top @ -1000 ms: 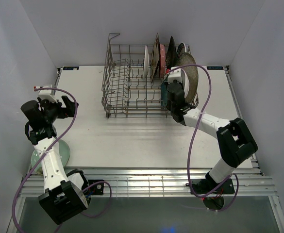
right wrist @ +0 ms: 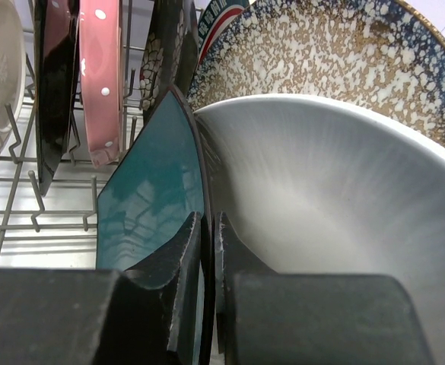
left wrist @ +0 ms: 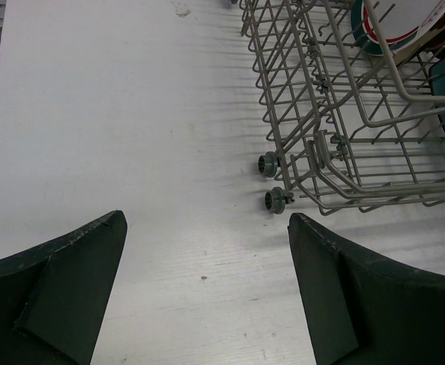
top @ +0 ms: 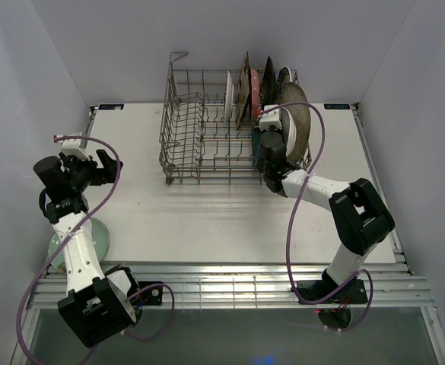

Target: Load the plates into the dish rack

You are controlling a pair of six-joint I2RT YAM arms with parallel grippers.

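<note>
The wire dish rack (top: 184, 152) holds several plates on its right half: a white one (top: 229, 95), a pink one (right wrist: 99, 84), dark ones and a speckled one (right wrist: 321, 53). My right gripper is shut on the rim of a teal plate (right wrist: 142, 194) inside the rack, beside a white bowl-like dish (right wrist: 321, 190). My left gripper (top: 103, 163) stands open over the table at left, empty, left of the rack in its wrist view. A pale green plate (top: 99, 243) lies at the front left, partly under the left arm.
The rack's left section is empty. The white table (top: 192, 228) is clear in front of the rack and to its right. Walls enclose the back and sides.
The right arm has shifted slightly, its elbow a little toward the left, with the gripper still in the rack. The left arm has moved slightly, its gripper a little lower.
</note>
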